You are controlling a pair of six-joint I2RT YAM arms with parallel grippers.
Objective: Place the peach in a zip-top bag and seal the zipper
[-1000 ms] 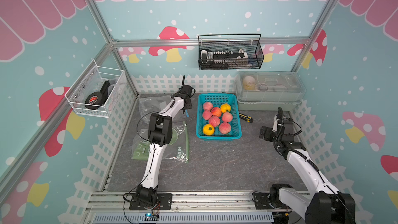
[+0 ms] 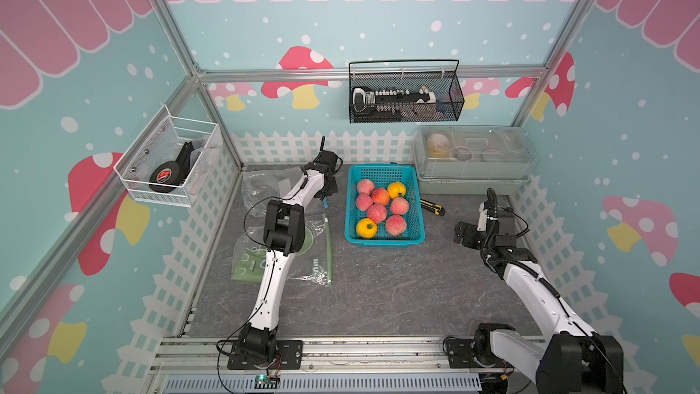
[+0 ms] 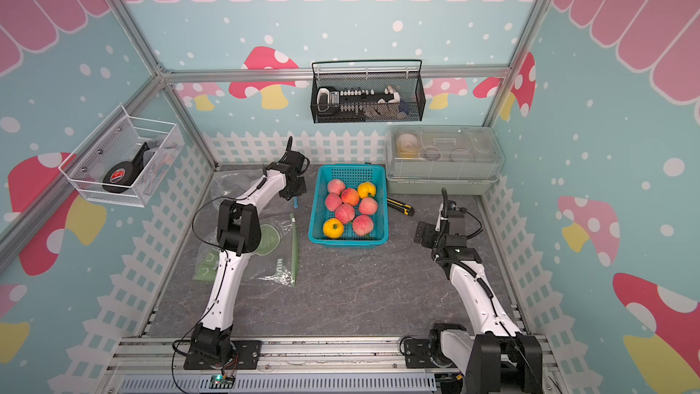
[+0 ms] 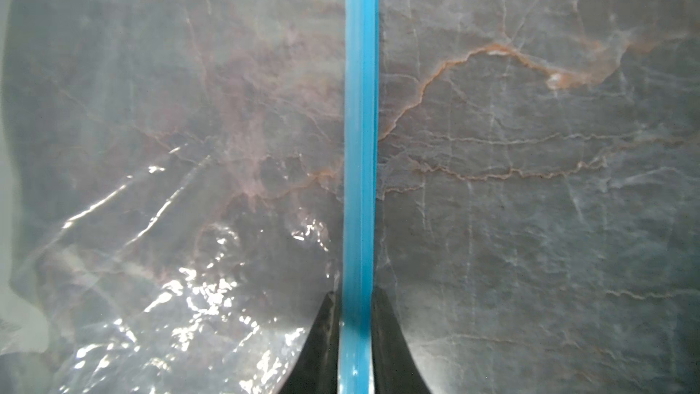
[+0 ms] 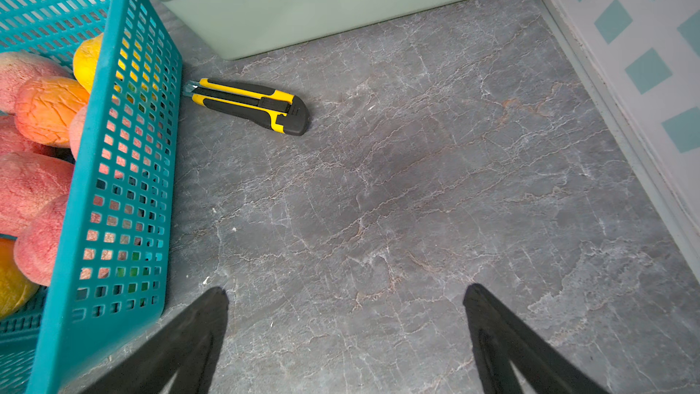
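Observation:
A clear bag with a blue zipper strip [image 4: 358, 138] lies flat at the back left, under my left gripper, whose fingertips sit either side of the strip, nearly closed; whether they grip it I cannot tell. A second, green-printed bag [image 2: 255, 266] lies nearer the front. Peaches [image 2: 396, 225] and yellow fruit [image 2: 366, 228] fill a teal basket [image 2: 384, 242] at the centre. My right gripper is open, with empty table between its fingers, to the right of the basket.
A yellow utility knife [image 5: 248, 102] lies right of the basket, before a lidded plastic box [image 2: 474, 160]. Wire baskets hang on the back wall [image 2: 406, 109] and left wall [image 2: 167, 189]. The front middle and right of the table are bare.
My left gripper has moved down slightly onto the blue strip, which has shifted a little leftward. The right gripper has moved slightly left.

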